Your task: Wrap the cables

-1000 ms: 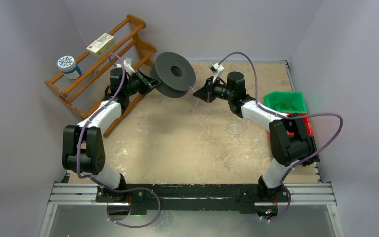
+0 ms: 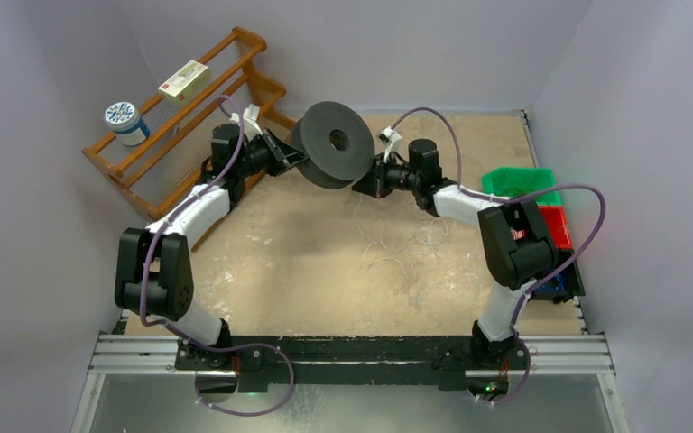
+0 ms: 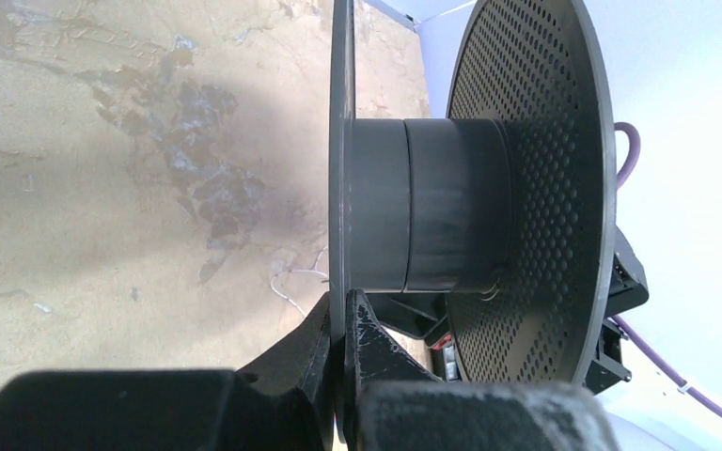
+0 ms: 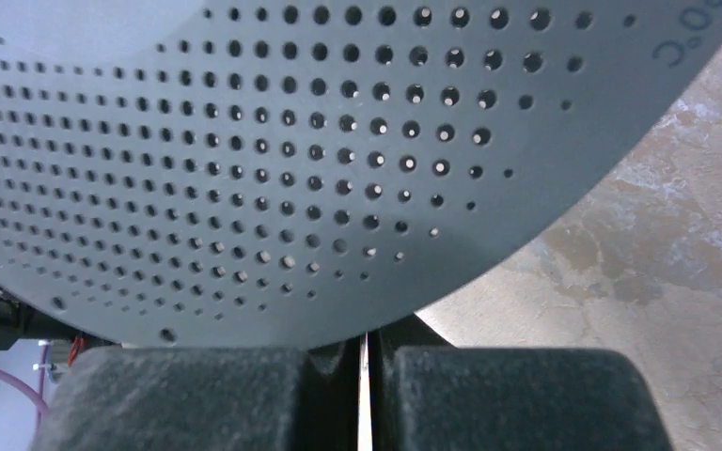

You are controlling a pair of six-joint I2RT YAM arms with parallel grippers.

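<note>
The large dark grey spool (image 2: 318, 133) is held up above the table, tilted, and my left gripper (image 2: 300, 161) is shut on the rim of its near flange. In the left wrist view the spool's drum (image 3: 456, 202) looks bare between two flanges. Close against the spool's right side is my right gripper (image 2: 361, 187), shut, with a thin white cable (image 2: 405, 268) trailing from its tips down onto the table. The perforated flange (image 4: 273, 202) fills much of the right wrist view, just above the fingers. Whether the cable touches the spool cannot be seen.
A wooden rack (image 2: 135, 191) with a box (image 2: 185, 82) and a white tub (image 2: 126, 124) stands behind the left arm. Green (image 2: 505, 180) and red (image 2: 557, 224) bins sit at the right edge. The table's front middle is clear.
The spool has shifted right with my left gripper and now meets the right gripper. My right gripper has moved slightly left and down, and the cable's free end beside its tips is now hidden.
</note>
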